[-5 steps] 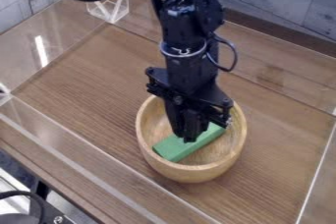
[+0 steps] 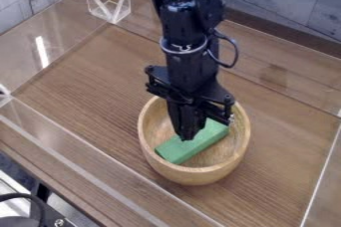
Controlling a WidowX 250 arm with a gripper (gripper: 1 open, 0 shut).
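A light wooden bowl (image 2: pixel 213 168) sits on the wooden table, with a green rectangular block (image 2: pixel 178 149) lying in it at a slant. The black gripper (image 2: pixel 188 129) reaches down from the top of the view and hangs over the bowl, its lower end covering part of the bowl's back and the block's upper area. Whether its fingers are open or shut on anything is unclear.
Bare wooden table (image 2: pixel 80 82) surrounds the bowl on the left and right. A grey panelled wall runs along the back right, and a black cable lies at the lower left corner.
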